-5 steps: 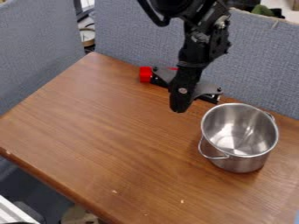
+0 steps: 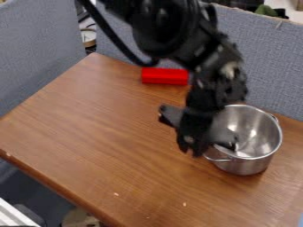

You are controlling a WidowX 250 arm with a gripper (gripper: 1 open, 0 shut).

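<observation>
A steel pot [image 2: 253,152] with wire handles sits on the right of the wooden table. My black gripper [image 2: 190,136] is low at the pot's left rim, partly covering it, with its fingers shut; nothing shows between them, though the tips are dark and hard to make out.
A red block [image 2: 165,76] lies at the back behind the arm. Grey padded walls [image 2: 35,62] bound the table at the back and left. The table's left and middle are clear.
My arm has come forward and down from behind the pot to its left rim. The pot and the red block look unmoved.
</observation>
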